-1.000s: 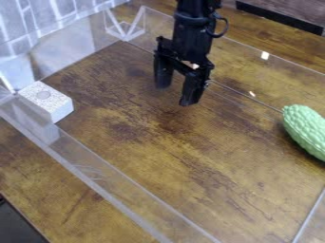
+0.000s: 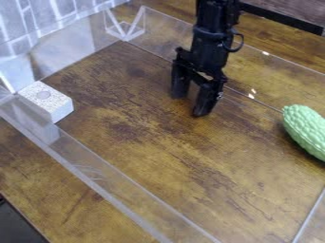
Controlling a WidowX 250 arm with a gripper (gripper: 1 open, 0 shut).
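My black gripper (image 2: 193,92) hangs from the arm at the upper middle of the wooden board (image 2: 152,171), its fingers low over the surface. It is dark and small in this view, and I cannot tell how far apart the fingers are or whether anything is between them. A white patterned block (image 2: 46,100) lies at the left, and a green bumpy object (image 2: 305,131) lies at the right edge, both apart from the gripper.
Clear plastic walls border the board on several sides. A white cloth (image 2: 38,24) is at the back left. The middle and front of the board are clear.
My gripper has moved a little down in the view over the last second and looks turned, its fingers appearing closer together. The block and green object are unmoved.
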